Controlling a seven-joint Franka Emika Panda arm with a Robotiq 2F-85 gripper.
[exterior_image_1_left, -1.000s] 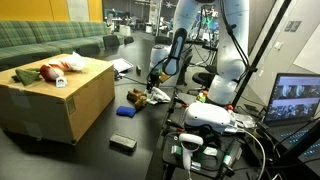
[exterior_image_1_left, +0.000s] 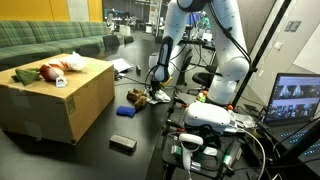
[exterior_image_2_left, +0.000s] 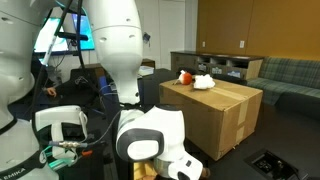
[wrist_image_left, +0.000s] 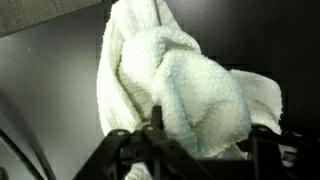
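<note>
A white fluffy cloth (wrist_image_left: 180, 75) fills the middle of the wrist view, bunched up with folds rising between the fingers. The gripper is down at the cloth, its dark fingers apart on either side of a raised fold. Whether they press on it cannot be told. From the first exterior view, the gripper (exterior_image_1_left: 157, 93) is low over the dark surface, near the white cloth (exterior_image_1_left: 166, 98). In the second exterior view the white arm (exterior_image_2_left: 155, 135) blocks sight of the fingers and the cloth.
A large cardboard box (exterior_image_1_left: 90, 97) stands to the left, with red and white items on top. A brown item (exterior_image_1_left: 138, 99), a blue item (exterior_image_1_left: 124, 110) and a dark grey block (exterior_image_1_left: 123, 142) lie on the dark surface between box and arm. Bare surface (exterior_image_1_left: 60, 160) extends in front.
The arm has come down toward the cloth over the last second. The cloth and the items around it look unmoved.
</note>
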